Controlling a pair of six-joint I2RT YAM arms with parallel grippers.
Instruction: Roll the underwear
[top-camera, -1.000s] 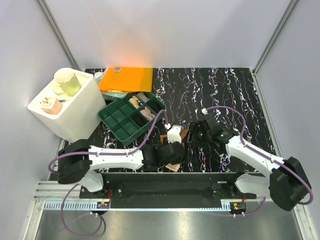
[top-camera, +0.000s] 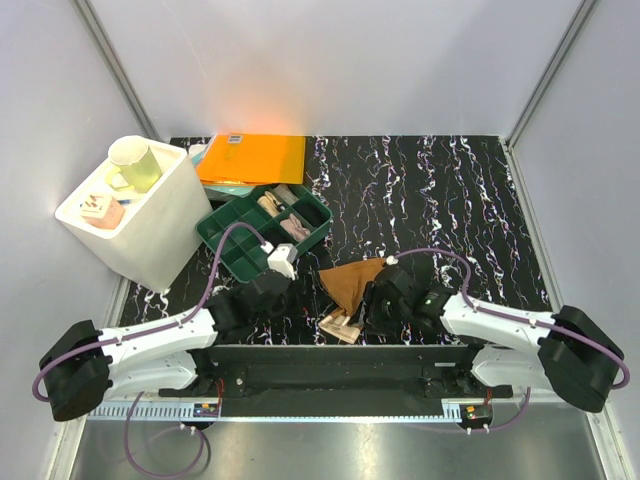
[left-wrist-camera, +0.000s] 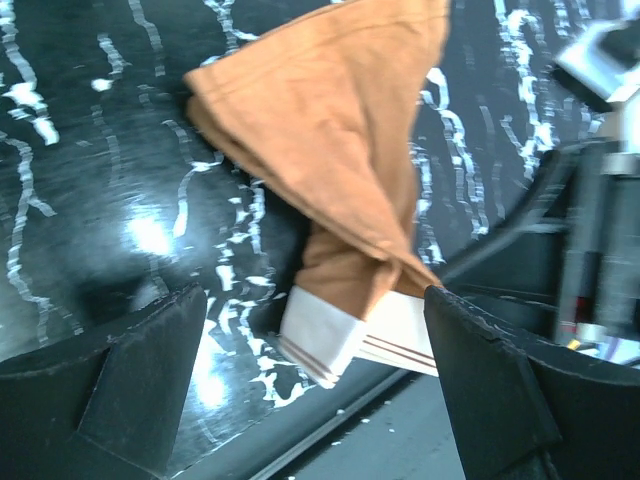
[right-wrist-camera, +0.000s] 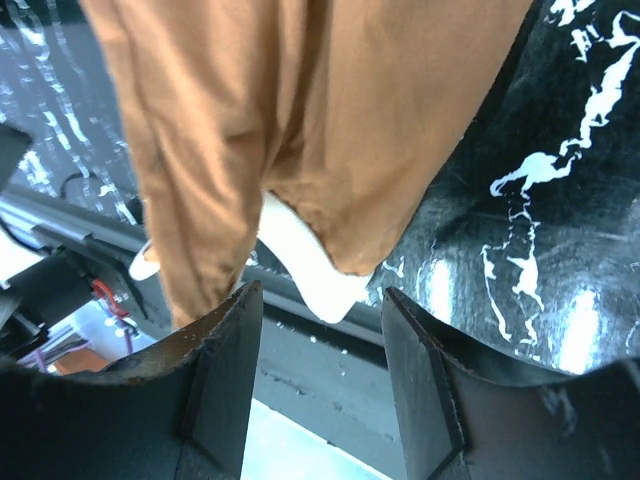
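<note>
The brown underwear (top-camera: 345, 284) with its white waistband (top-camera: 341, 328) lies on the black marbled table near its front edge. In the left wrist view the brown cloth (left-wrist-camera: 330, 110) is partly folded, with the band (left-wrist-camera: 322, 335) bent across its lower end. My left gripper (top-camera: 290, 310) stands open to the left of the cloth, nothing between its fingers. At the cloth's lower right my right gripper (top-camera: 362, 318) is open; in the right wrist view a brown edge (right-wrist-camera: 205, 220) and the white band (right-wrist-camera: 315, 265) come close to its fingertips. Whether they touch I cannot tell.
A green divided box (top-camera: 235, 250) with several rolled items stands at the left, behind my left gripper. An orange folder (top-camera: 255, 160) and a white bin (top-camera: 150, 215) are farther back. The table's right and back-right areas are clear.
My left arm has drawn off the underwear to the left, uncovering it. My right gripper has come down toward the front, to the cloth's lower right.
</note>
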